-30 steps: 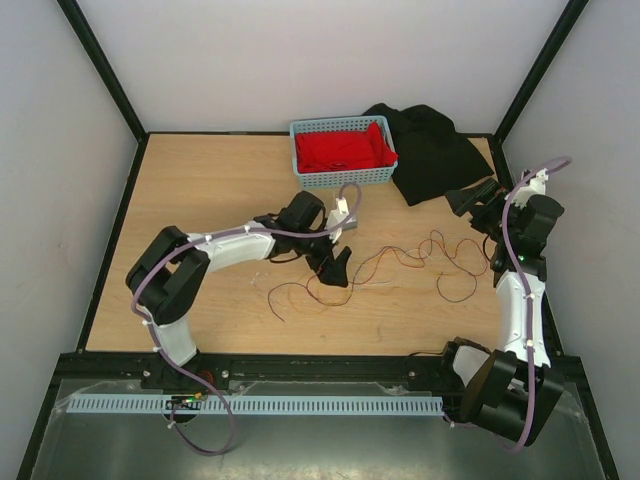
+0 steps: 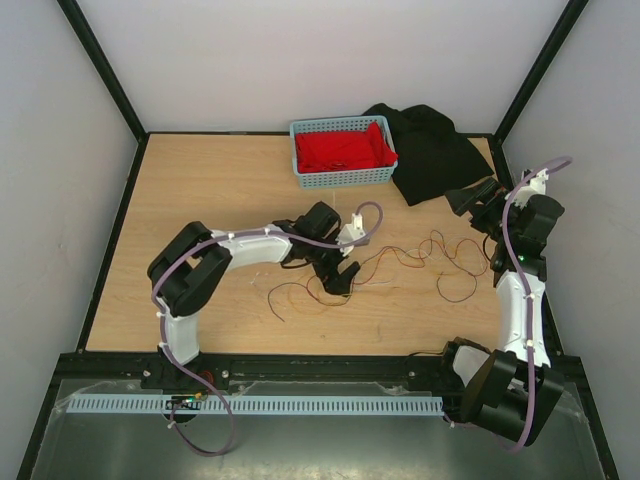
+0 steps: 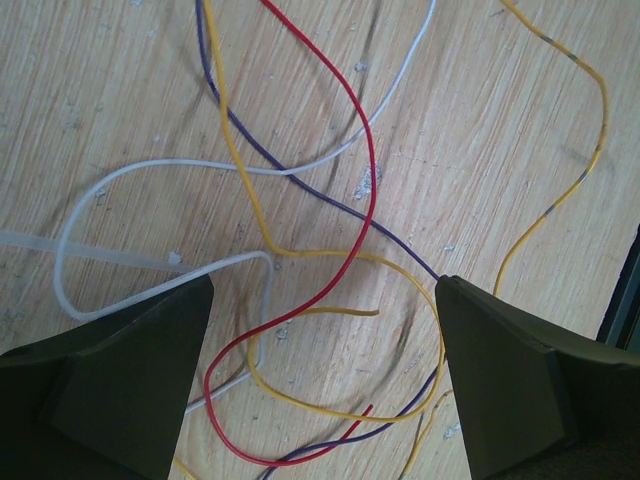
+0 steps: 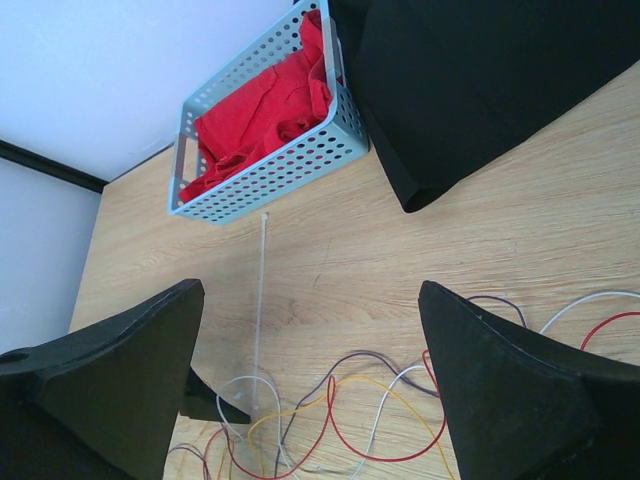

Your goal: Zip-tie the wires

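Observation:
Coloured wires [image 2: 420, 255] lie loose and looped on the wooden table. My left gripper [image 2: 338, 275] is low over the left part of them; in the left wrist view its open fingers straddle a red wire [image 3: 352, 255], yellow [image 3: 415, 282], blue [image 3: 330, 200] and white [image 3: 180, 160] ones. A pale translucent strip [image 3: 30, 242], perhaps a zip tie, lies at the left under the white wire. My right gripper [image 2: 472, 198] stands open and raised at the table's right edge, with nothing between its fingers.
A light-blue basket [image 2: 342, 178] with red cloth [image 2: 340, 150] stands at the back. A black cloth [image 2: 430, 150] lies beside it. The table's left part [image 2: 180, 180] is mostly clear.
My left gripper has moved right and slightly toward the front, over the wires. My right arm has stayed still.

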